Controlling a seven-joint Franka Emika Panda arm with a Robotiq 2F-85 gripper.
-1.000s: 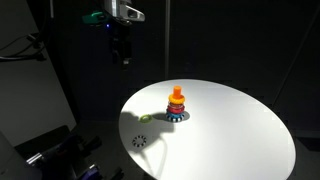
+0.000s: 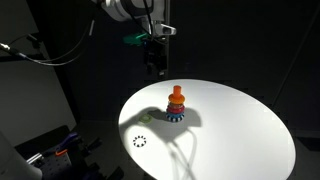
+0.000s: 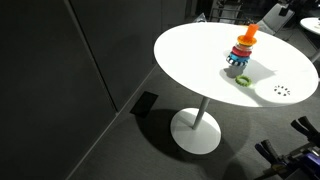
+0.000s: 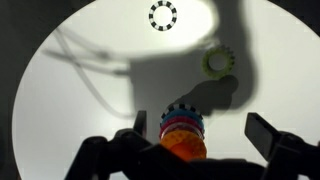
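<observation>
A toy stack of coloured rings stands upright on the white round table, topped by an orange piece. A yellow-green ring and a black-and-white ring lie flat and apart on the tabletop. High over the table, above and left of the stack in exterior view 1, hangs my gripper. In the wrist view its dark fingers are spread wide, with nothing held; the orange top appears low in the frame, between and below them.
A second dark claw-like shape is low beside the table's edge. Much of the right half of the table in exterior view 1 is bare. A single pedestal base supports the table.
In exterior view 1 my gripper has moved rightward from the left, coming nearer the stack, and its shadow has shifted across the table. The stack and both loose rings stay put.
</observation>
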